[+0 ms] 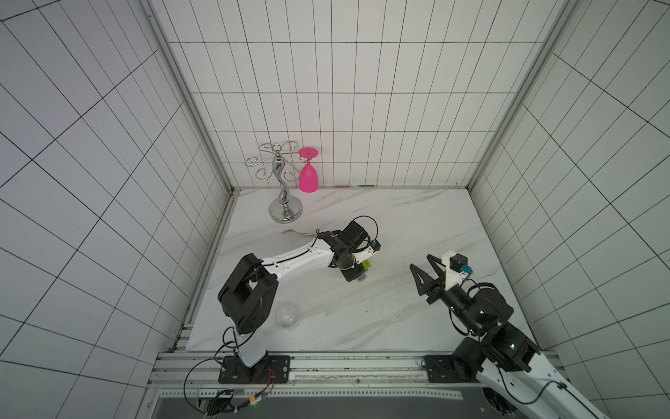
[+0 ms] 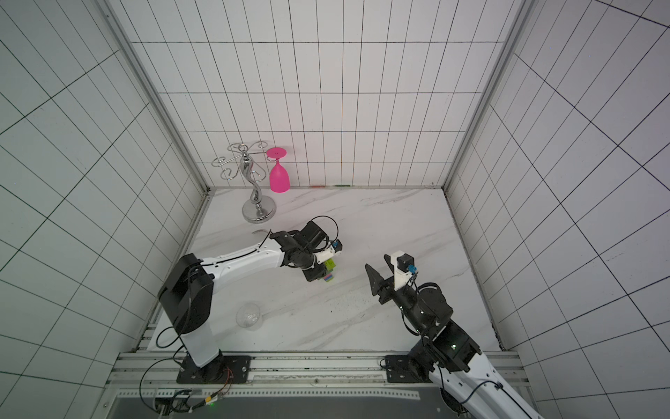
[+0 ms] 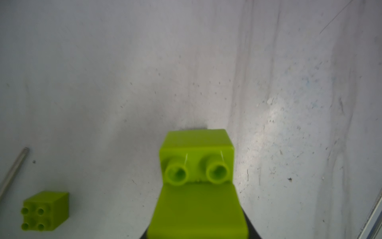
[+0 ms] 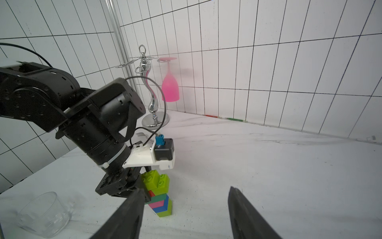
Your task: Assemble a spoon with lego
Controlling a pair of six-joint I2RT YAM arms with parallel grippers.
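A stack of lego bricks (image 4: 161, 203), green on top with coloured layers below, stands near the table's middle at my left gripper (image 1: 356, 269). In the left wrist view its green top bricks (image 3: 197, 207) fill the lower middle, hiding most of the fingers, so how the fingers stand is unclear. Another green brick (image 3: 47, 211) lies apart at lower left in that view. My right gripper (image 2: 380, 282) is raised at the right, open, nothing between its fingers.
A clear bowl (image 1: 287, 314) stands at front left, a metal stand (image 1: 284, 208) with a pink glass (image 1: 308, 178) at the back left, and a metal utensil (image 1: 293, 232) behind the left arm. The right part of the table is clear.
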